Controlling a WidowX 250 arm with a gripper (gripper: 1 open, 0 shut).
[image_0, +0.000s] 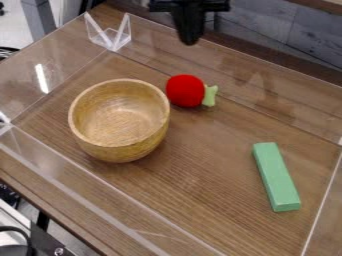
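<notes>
My gripper is a dark shape at the top centre of the camera view, above the back of the wooden table, blurred, with its fingers close together and nothing visible between them. Below it a red round object sits with a small light green piece at its right side. A wooden bowl stands to the left front. A long green block lies at the right front.
A clear wire-like or plastic object stands at the back left. The table is bare in the front middle and at the back right.
</notes>
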